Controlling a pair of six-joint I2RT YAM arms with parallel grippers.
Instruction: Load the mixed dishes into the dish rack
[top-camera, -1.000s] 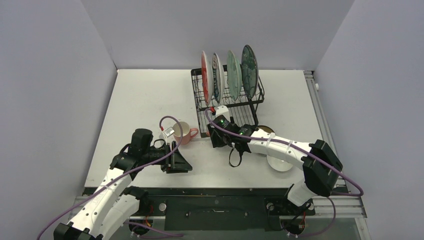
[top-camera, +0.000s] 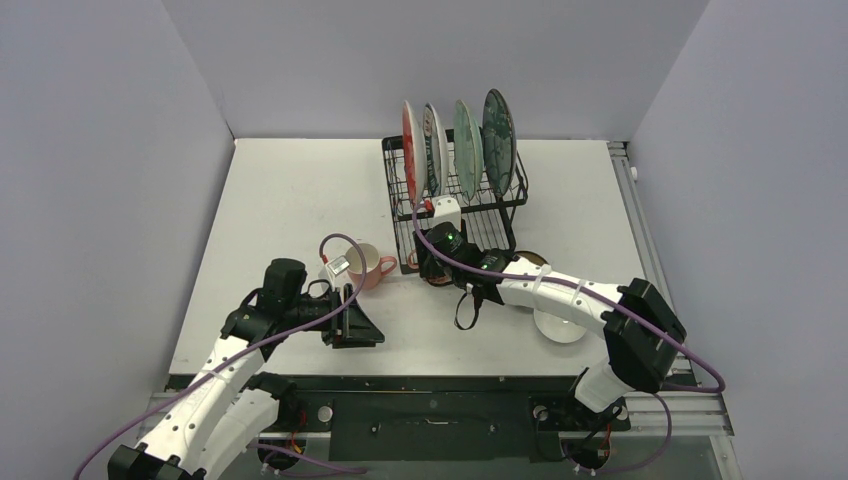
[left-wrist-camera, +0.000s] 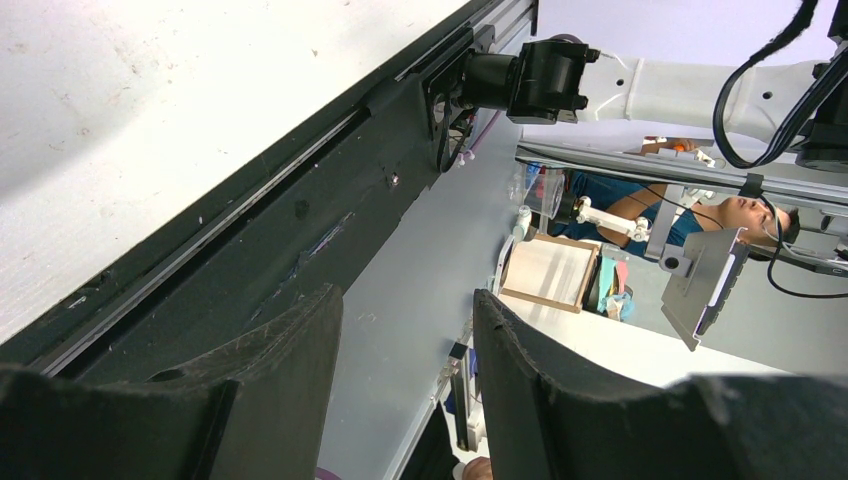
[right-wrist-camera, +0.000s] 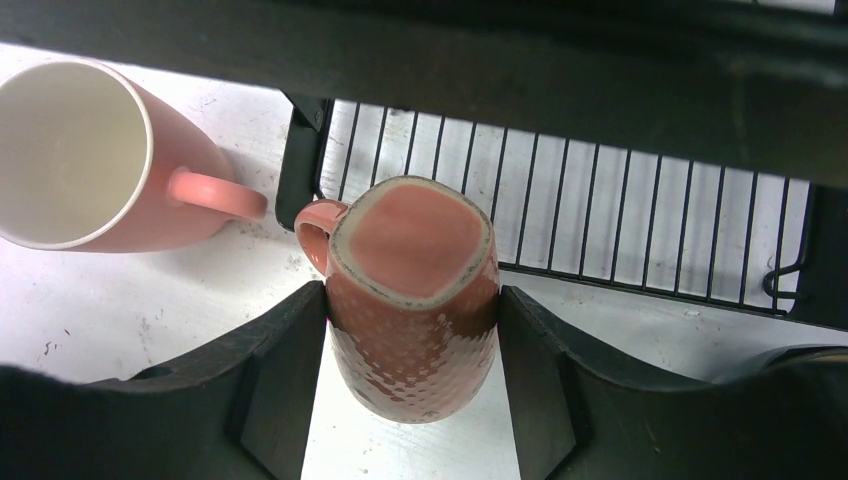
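Note:
A pink mug turned bottom up (right-wrist-camera: 415, 330) is pinched in my right gripper, its handle to the left, beside the front edge of the lower rack. The black dish rack (top-camera: 397, 205) carries several plates upright in its upper tier, among them a dark green plate (top-camera: 498, 140) and a red-edged plate (top-camera: 409, 150). Left of the rack stands a second pink mug (top-camera: 370, 265), mouth visible, handle toward the rack. My left gripper is open and empty near the table's front edge, its fingers (left-wrist-camera: 310, 360) well apart.
A white bowl (top-camera: 558, 326) lies on the table under the right forearm. Behind that arm a dark-rimmed dish (top-camera: 533, 257) is partly hidden. Clear table (top-camera: 290, 190) spreads left of the rack, and also to its right.
My right gripper has shifted slightly toward the rack. The left arm looks still.

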